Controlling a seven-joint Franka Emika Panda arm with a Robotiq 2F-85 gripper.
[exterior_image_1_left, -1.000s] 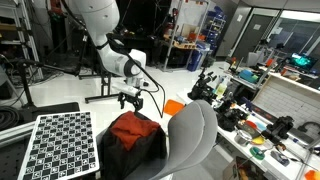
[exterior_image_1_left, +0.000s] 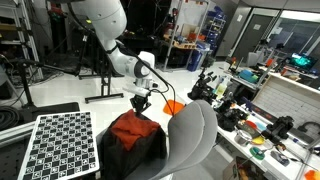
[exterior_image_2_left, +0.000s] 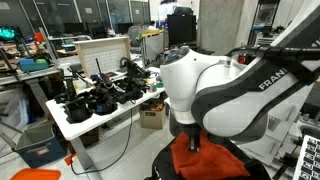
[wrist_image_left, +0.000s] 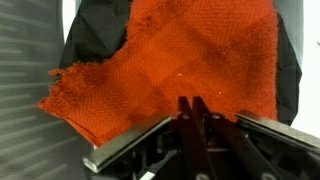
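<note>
A red-orange towel (exterior_image_1_left: 133, 127) lies bunched over a black cloth (exterior_image_1_left: 152, 146) on the seat of a grey chair (exterior_image_1_left: 192, 138). My gripper (exterior_image_1_left: 141, 103) hangs just above the far edge of the black cloth, close to the towel. Seen from the wrist, the towel (wrist_image_left: 165, 70) fills most of the view beneath the gripper, whose fingers stand nearly closed with no cloth visible between them. In exterior view 2 the gripper (exterior_image_2_left: 193, 140) overlaps the towel (exterior_image_2_left: 210, 160); whether it touches cannot be told.
A black-and-white checkered board (exterior_image_1_left: 62, 143) lies at left. Beyond the chair runs a white table (exterior_image_2_left: 110, 115) crowded with black tools, and an orange bin (exterior_image_2_left: 36, 175) sits on the floor. The chair's tall back stands beside the towel.
The arm has come lower and shifted right in exterior view 1, bringing my gripper nearer the towel. The cloths look unmoved.
</note>
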